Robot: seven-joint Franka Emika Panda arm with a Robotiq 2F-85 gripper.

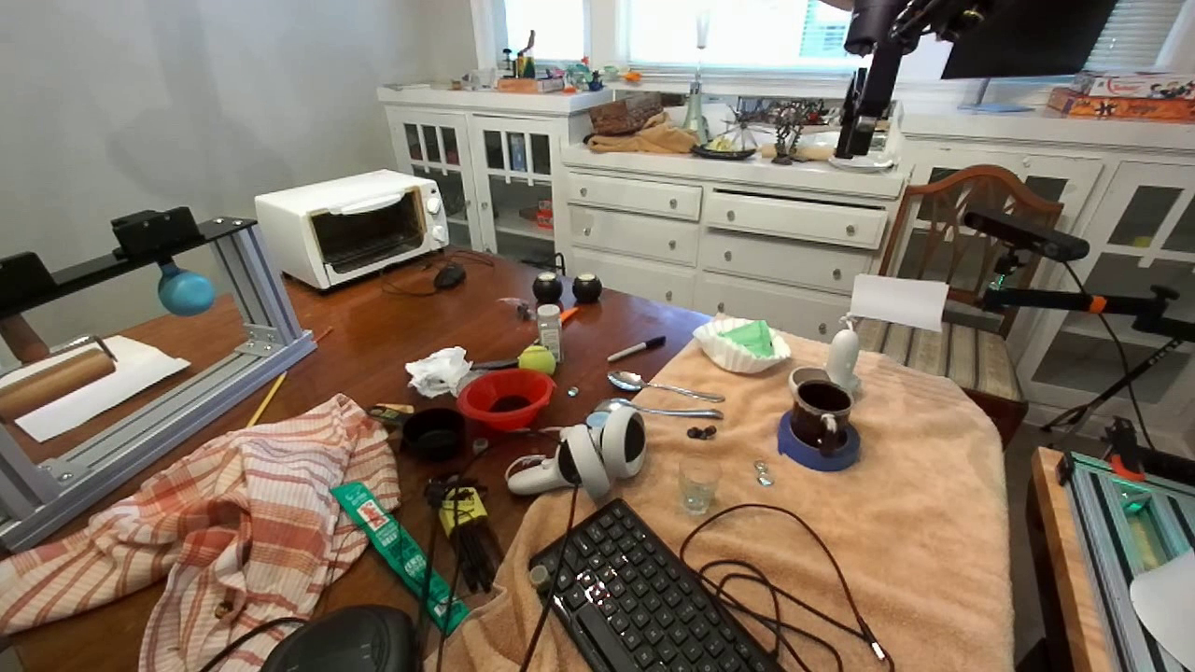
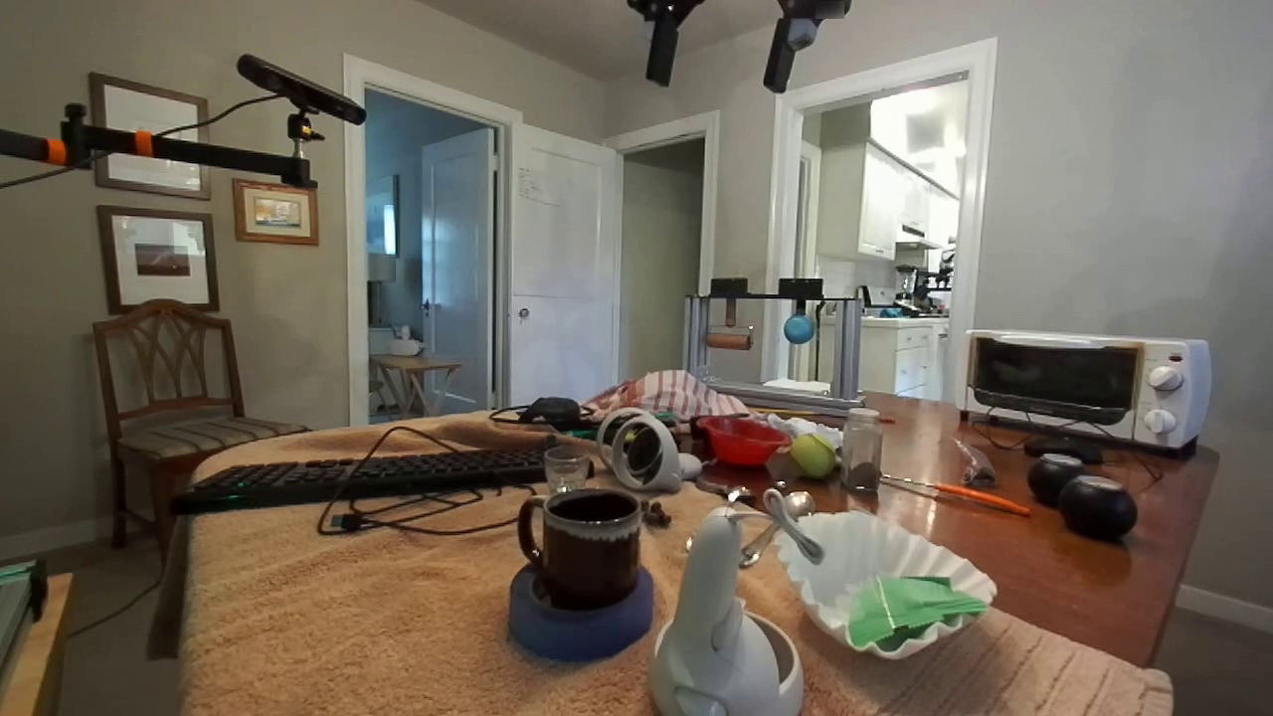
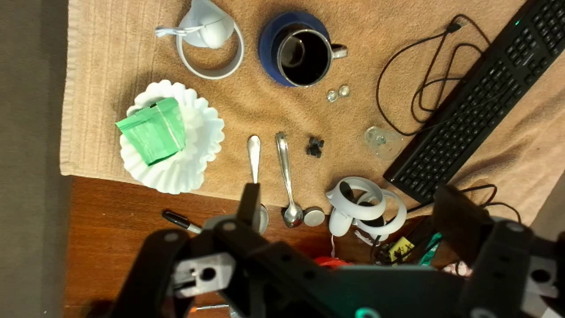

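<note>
My gripper hangs high over the table, its fingers wide apart and nothing between them. Exterior view 2 shows its two separate fingertips at the top edge. Below, in the wrist view, a dark mug (image 3: 304, 57) stands on a blue round base (image 3: 269, 50). A white fluted bowl (image 3: 204, 132) holds green packets (image 3: 157, 130). Two spoons (image 3: 284, 159) lie side by side at the towel's edge. A white controller (image 3: 341, 214) shows between the fingers, far beneath them. My arm hides part of the table's dark wood.
A black keyboard (image 1: 661, 594) and loose cables cover the towel's near side. A red bowl (image 1: 506, 399), a clear glass (image 1: 697, 485) and another white controller, upright on its ring, stand around. A toaster oven (image 1: 353, 228) sits at the back left.
</note>
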